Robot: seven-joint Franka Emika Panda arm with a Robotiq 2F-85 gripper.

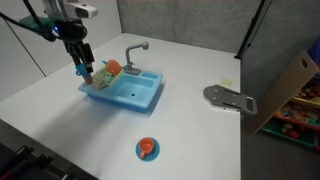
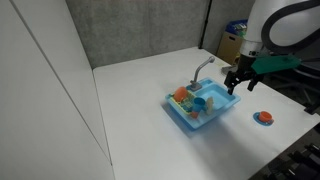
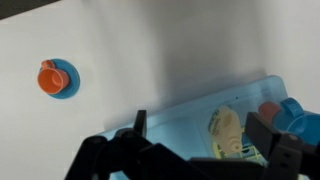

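Note:
A light blue toy sink (image 1: pixel 133 96) with a grey faucet (image 1: pixel 136 50) sits on the white table. In its rack side are a blue cup (image 2: pixel 198 104), an orange round item (image 1: pixel 113 67), a pale item (image 3: pixel 226 130) and a small orange-brown cup (image 3: pixel 269 111). Apart from the sink, an orange cup (image 1: pixel 147 145) rests on a blue saucer (image 3: pixel 69 90). My gripper is open, its fingers (image 3: pixel 140 122) spread wide above the sink. Nothing shows between them. Part of the sink is hidden beneath the gripper in the wrist view.
A grey metal plate-like object (image 1: pixel 230 99) lies toward the table's far right. Shelving with colourful bins (image 1: pixel 295 100) stands beyond the right edge. Much of the white tabletop (image 1: pixel 190 130) is bare.

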